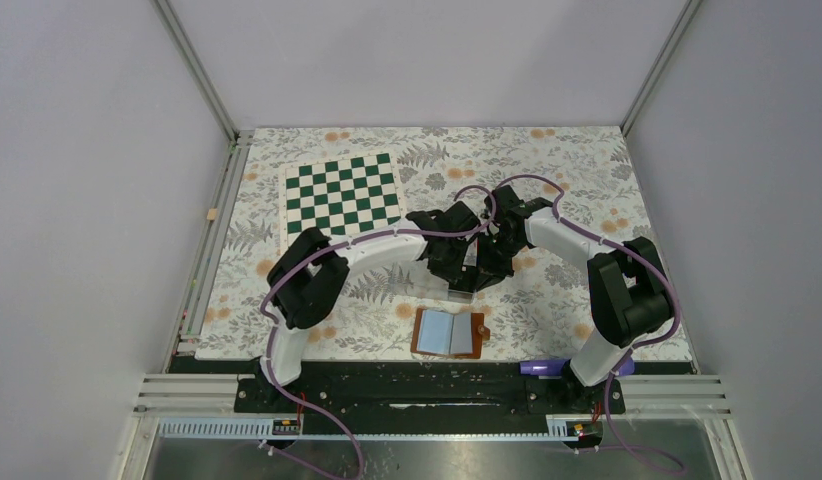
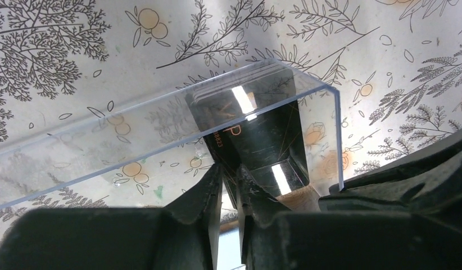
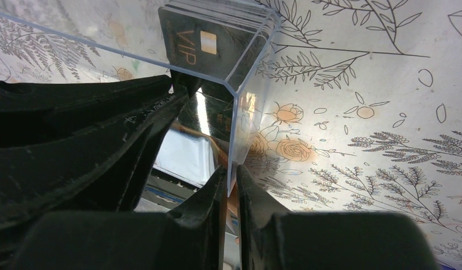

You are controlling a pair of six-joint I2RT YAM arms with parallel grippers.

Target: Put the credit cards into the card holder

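Note:
A clear acrylic box (image 2: 88,140) stands under both grippers, with black cards, one printed VIP (image 3: 186,42), at its end. A second dark card (image 2: 262,146) lies there. My left gripper has its fingertips slightly apart at the dark card's edge; whether anything is between them is unclear. My right gripper is shut on the vertical edge at the box's end. The brown card holder (image 1: 477,340), with pale sleeves open, lies in front of the box.
A checkered board (image 1: 342,195) lies at the back left. A purple object (image 1: 542,368) lies on the front right edge. The table's back right is clear.

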